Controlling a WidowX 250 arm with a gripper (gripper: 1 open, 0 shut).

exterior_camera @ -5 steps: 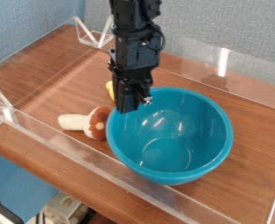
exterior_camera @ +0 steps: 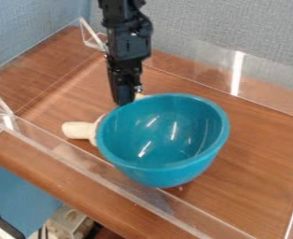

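Observation:
My black gripper [exterior_camera: 123, 91] hangs over the wooden floor just behind the upper left edge of a large teal bowl [exterior_camera: 161, 140], shut with nothing visible between its fingers. The bowl sits in the front middle of the wooden surface. A pale, mushroom-like toy [exterior_camera: 79, 130] lies to the bowl's left, partly hidden behind it. A small light piece shows beside the fingertips, mostly hidden.
Clear plastic walls [exterior_camera: 236, 75] edge the wooden floor [exterior_camera: 249, 140], with grey-blue padded panels behind and at left. The right side and back left of the floor are free.
My gripper has moved left and a little up, still at the bowl's rim. The bowl has shifted left and now covers more of the toy's cap.

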